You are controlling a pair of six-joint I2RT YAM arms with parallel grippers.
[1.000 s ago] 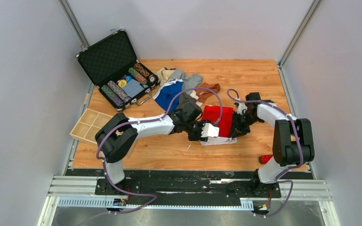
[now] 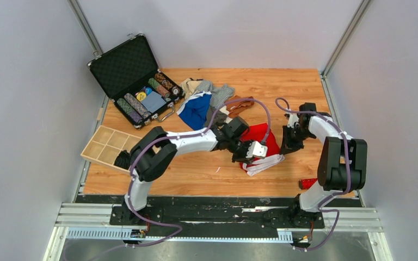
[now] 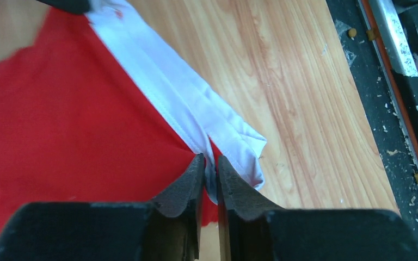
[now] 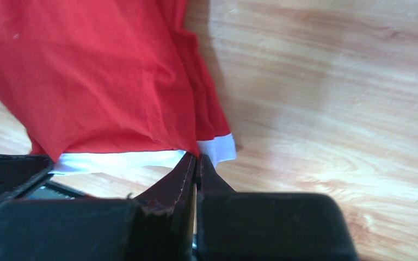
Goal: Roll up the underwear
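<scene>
Red underwear [image 2: 272, 140] with a white waistband [image 2: 265, 165] lies on the wooden table, folded in layers and slanting up toward the right. At the waistband's left end, my left gripper has its fingers slightly parted, a white fold [image 3: 210, 174] running through the narrow gap. On the other end, my right gripper [image 2: 283, 154] is shut; in its wrist view the red cloth [image 4: 163, 103] and white band [image 4: 125, 159] gather at its fingertips [image 4: 189, 163]. The left gripper covers part of the cloth in the top view.
Blue underwear [image 2: 195, 111] and other crumpled clothes lie behind. An open black case [image 2: 124, 69] stands at the back left, a wooden divided tray [image 2: 104, 144] at left. A small red item [image 2: 307, 184] lies front right. The front table is mostly clear.
Both grippers have shifted right, and the underwear has moved right with them. Its waistband now slants, the right end farther back and the left end nearer the front.
</scene>
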